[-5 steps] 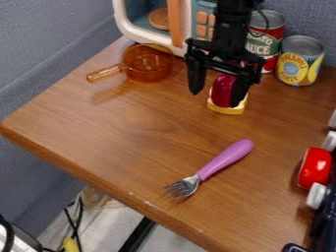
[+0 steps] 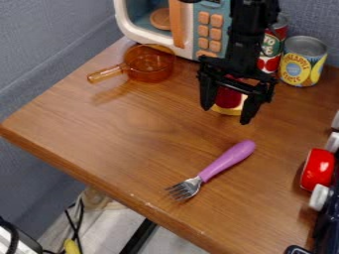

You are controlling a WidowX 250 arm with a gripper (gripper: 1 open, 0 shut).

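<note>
The black gripper (image 2: 228,99) points down at the back middle of the wooden table (image 2: 133,139), its fingers apart around a red object with a yellow base (image 2: 229,107). Whether the fingers touch it cannot be told. A purple-handled fork (image 2: 225,162) lies nearer the front. An amber pan (image 2: 149,63) sits at the back left, before a toy microwave (image 2: 135,14).
Two cans stand at the back right, one red (image 2: 269,55), one yellow (image 2: 302,64). Red and white items (image 2: 316,170) and a dark object line the right edge. The left half of the table is mostly clear.
The gripper has moved slightly right and down over the red object, which is now more hidden behind it.
</note>
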